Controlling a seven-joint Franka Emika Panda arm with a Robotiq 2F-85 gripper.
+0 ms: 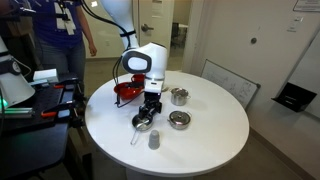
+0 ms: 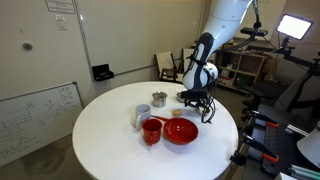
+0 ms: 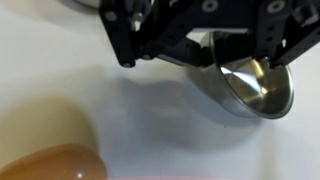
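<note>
My gripper [image 1: 151, 104] is low over the white round table, at the small steel pan [image 1: 142, 123] with a long thin handle. The pan's handle points toward the table's near edge in exterior view 1. In the wrist view, the shiny steel pan [image 3: 262, 93] lies beneath my dark fingers [image 3: 122, 40], which cover part of its rim. The gripper is shut; whether the rim is between the fingers is hidden. A rounded brown thing [image 3: 60, 165] shows at the lower left of that view.
A red pan [image 2: 180, 131] and a red mug [image 2: 151, 131] stand near the arm. Steel pots [image 1: 179, 97] sit to its right in exterior view 1. A grey shaker [image 1: 154, 140] stands near the front edge. The table's far right [image 1: 225, 110] is bare.
</note>
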